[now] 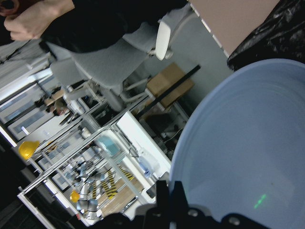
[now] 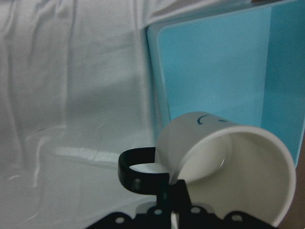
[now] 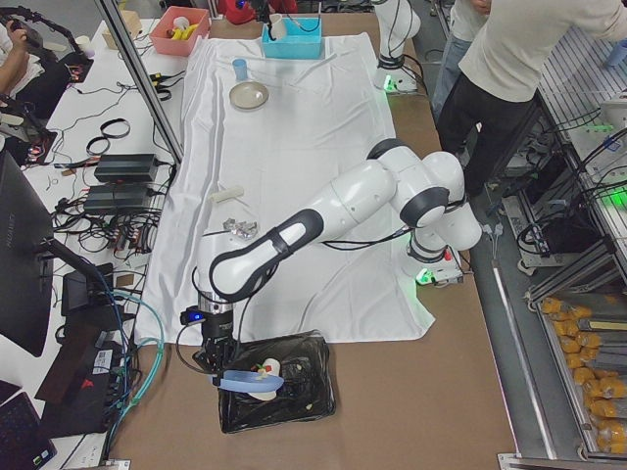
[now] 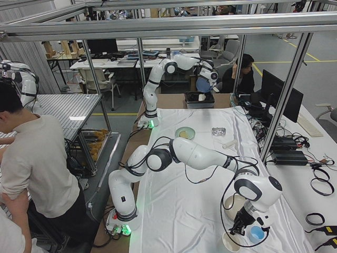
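Observation:
A blue plate (image 1: pixel 243 143) is held tilted by my left gripper (image 3: pixel 217 370), shut on its rim, over a bin lined with black plastic (image 3: pixel 294 406), where a white cup-like item lies partly hidden. My right gripper is shut on a white mug (image 2: pixel 209 138) with a dark handle, beside and partly over a light blue container (image 2: pixel 214 62).
On the white cloth (image 3: pixel 274 147) are a beige plate (image 3: pixel 249 96), a blue cup (image 3: pixel 240 69), a green bowl (image 4: pixel 185 133), crumpled foil (image 3: pixel 241 228) and a pale roll (image 3: pixel 225 193). A red container (image 3: pixel 181 29) stands at the back left.

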